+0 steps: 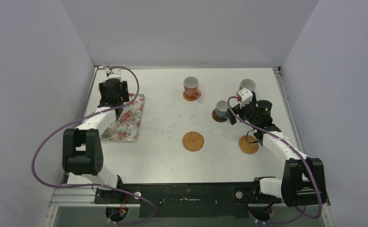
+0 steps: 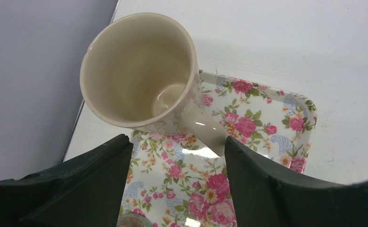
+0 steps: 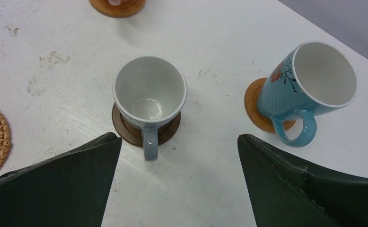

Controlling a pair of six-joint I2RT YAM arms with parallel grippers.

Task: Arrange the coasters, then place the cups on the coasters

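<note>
A cream cup [image 2: 142,71] stands at the far end of the floral tray [image 2: 248,127] in the left wrist view, its handle [image 2: 203,127] pointing toward my right-hand finger there. My left gripper is part open at the handle side of the cup; the handle's end meets or overlaps the tip of that finger, and whether they touch I cannot tell. In the top view the left arm mostly hides this cup. Two bare coasters lie on the table, one woven coaster [image 1: 193,141] near the middle and another coaster [image 1: 248,144] by the right arm. My right gripper is open and empty.
A grey cup [image 3: 149,90] on a dark coaster and a blue cup [image 3: 310,80] on a brown one are close to the right gripper. Farther back, a pink cup [image 1: 190,86] sits on its coaster. The table between tray and woven coaster is clear.
</note>
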